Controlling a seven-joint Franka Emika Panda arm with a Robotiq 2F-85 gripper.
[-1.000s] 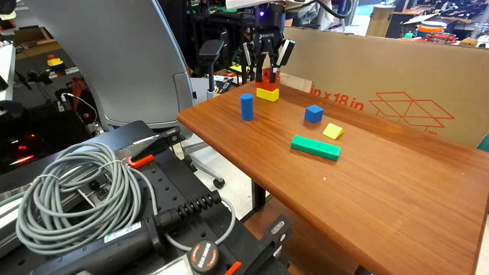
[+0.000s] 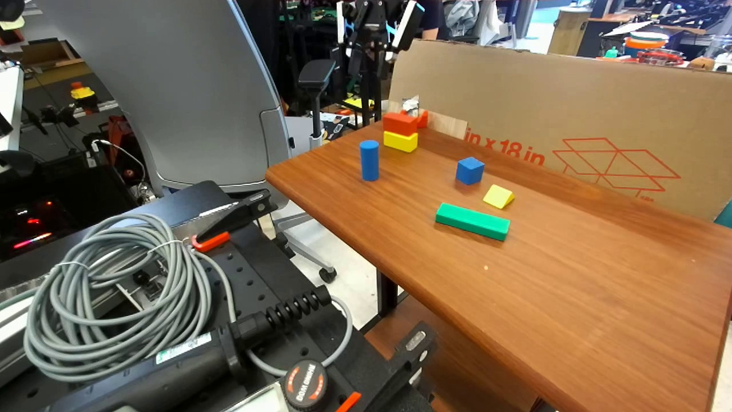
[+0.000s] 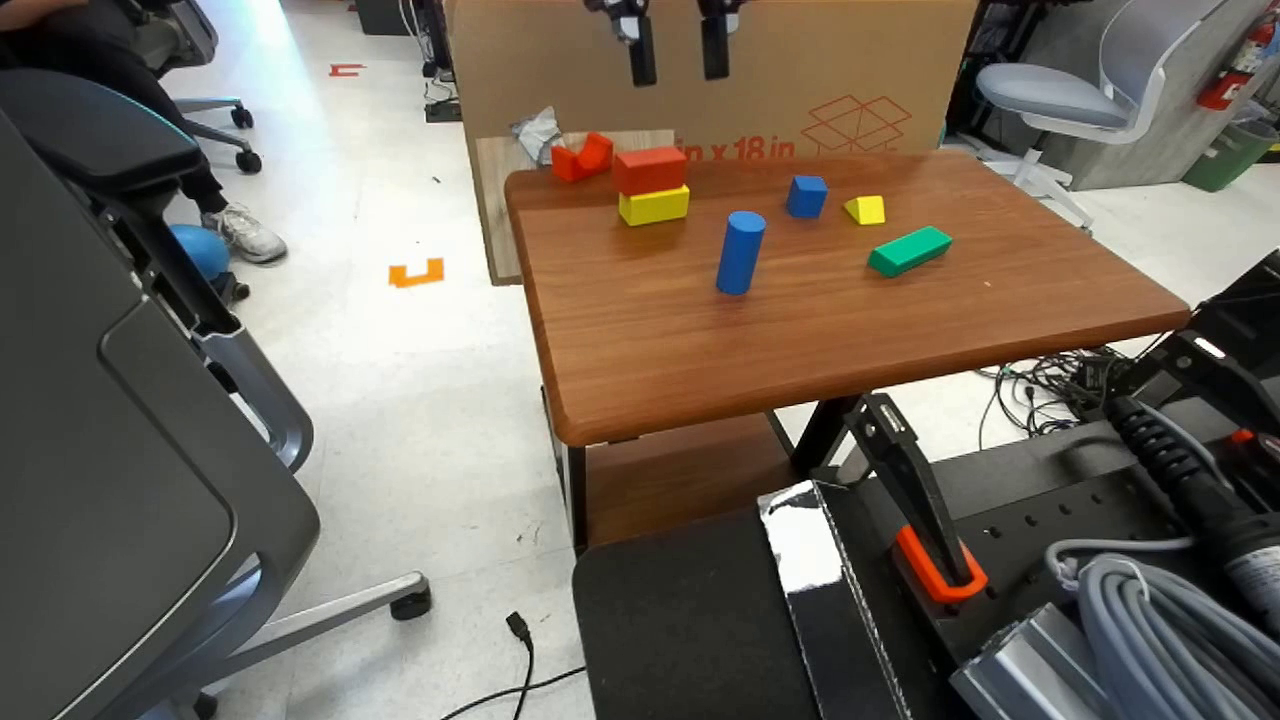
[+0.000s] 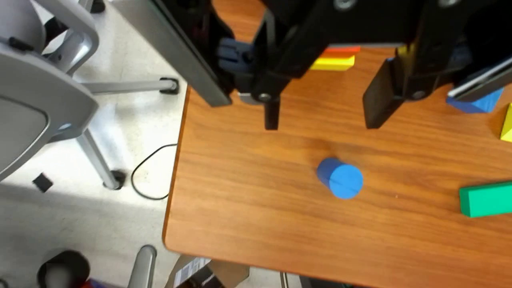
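Note:
A red block [image 2: 400,123] rests flat on a yellow block [image 2: 401,141] near the table's far left corner. In exterior view 2 my gripper [image 3: 680,60] hangs above the table's back side, fingers apart, with clear space over the red block [image 3: 649,170]. The wrist view shows the gripper open; bare wood, the block edges and the blue cylinder appear beyond the gap. A blue cylinder [image 4: 345,180] stands upright in front of the stack, apart from the fingers.
A blue cube [image 2: 470,170], a yellow wedge [image 2: 498,196] and a green bar [image 2: 473,221] lie towards the middle. Red notched pieces [image 3: 583,158] sit behind the stack. A cardboard panel [image 2: 583,117] borders the back. The right side of the table is clear.
My gripper has risen from around the red block to well above it, and its fingers have spread. The red block stays on the yellow one.

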